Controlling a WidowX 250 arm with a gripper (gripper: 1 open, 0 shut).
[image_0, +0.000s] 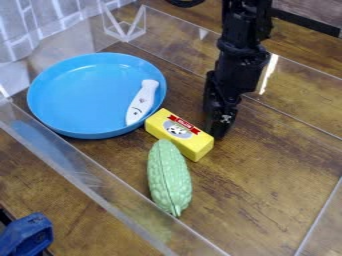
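Note:
The black gripper (221, 110) hangs low over the wooden surface, just behind the right end of a yellow box (181, 135) with a red and white label. Its fingers are dark and hard to make out. A green corn-like item (168, 177) lies in front of the box. On the left, a blue plate (74, 100) holds a white knife-like item (142, 102) near its right rim.
Clear walls surround the wooden floor (261, 175), which is bare at the right. A blue object (24, 236) sits outside at the bottom left.

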